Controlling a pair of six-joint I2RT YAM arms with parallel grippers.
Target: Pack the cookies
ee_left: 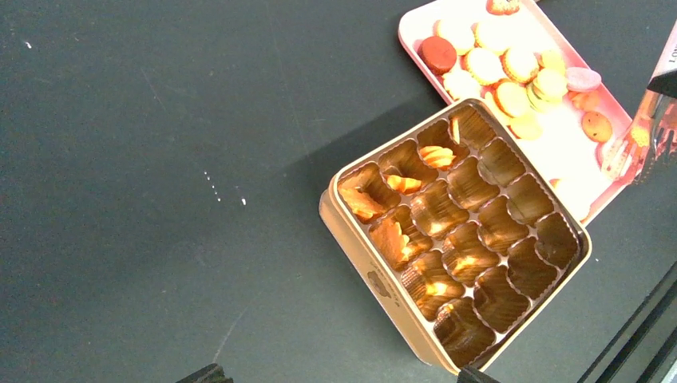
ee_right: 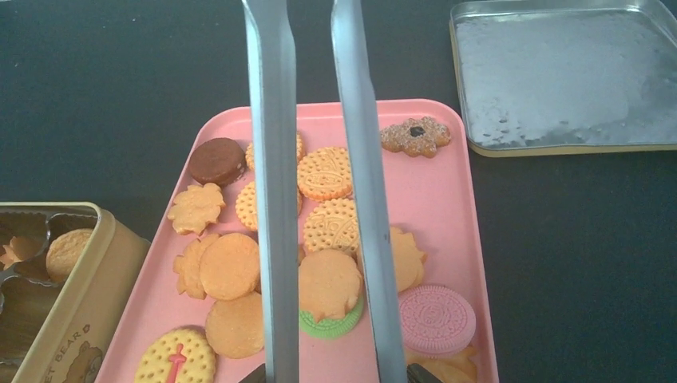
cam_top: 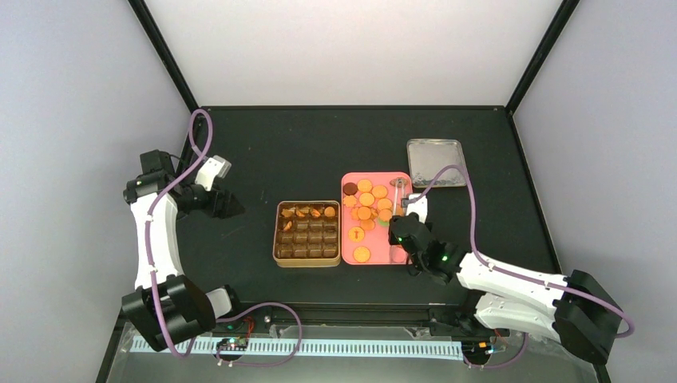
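Observation:
My right gripper point(cam_top: 395, 231) is shut on metal tongs point(ee_right: 275, 199). Their two prongs stand apart, with no cookie seen between them. The prongs cross above a pink tray point(cam_top: 350, 239) of cookies, reaching toward a brown sugared cookie point(ee_right: 415, 136) at its back right corner. A chocolate cookie point(ee_right: 217, 161), round biscuits point(ee_right: 325, 173) and a pink cookie point(ee_right: 437, 319) lie there too. The gold tin point(cam_top: 306, 262) stands left of the tray; several cookies point(ee_left: 361, 203) occupy its back row and one the second. My left gripper point(cam_top: 236, 207) hangs open and empty, left of the tin.
A silver lid point(cam_top: 437, 159) lies behind the tray's right side. Bare black table point(cam_top: 319, 144) stretches behind the tin and to its left. Purple tubes point(cam_top: 473, 207) run along both arms.

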